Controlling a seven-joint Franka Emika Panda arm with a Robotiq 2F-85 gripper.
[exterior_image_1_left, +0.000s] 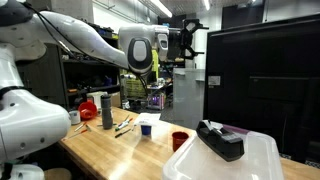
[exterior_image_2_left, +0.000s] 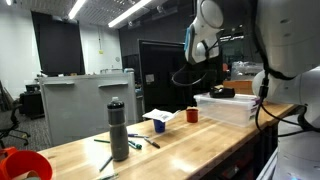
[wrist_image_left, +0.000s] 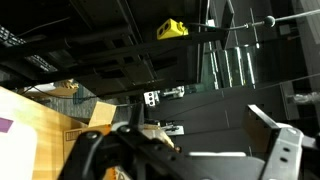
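Note:
High above the table, my gripper (exterior_image_1_left: 193, 40) is raised in front of the dark panel. In the wrist view its two dark fingers (wrist_image_left: 275, 140) are spread wide, with nothing between them. A red cup (exterior_image_1_left: 180, 140) stands on the wooden table beside a white bin (exterior_image_1_left: 262, 160). Farther back is a blue cup (exterior_image_1_left: 146, 129), with a white sheet behind it. A black, box-like object (exterior_image_1_left: 221, 142) rests at the far-left side of the bin. All these things lie well below the gripper and apart from it.
Toward the table's far left stand a grey flask (exterior_image_2_left: 118, 130) and a red pot (exterior_image_2_left: 25, 164). Several pen-like tools (exterior_image_1_left: 124, 130) lie between the flask and the blue cup. Bare tabletop (exterior_image_1_left: 110, 150) stretches along the front. A big dark panel (exterior_image_1_left: 262, 85) rises behind the bin.

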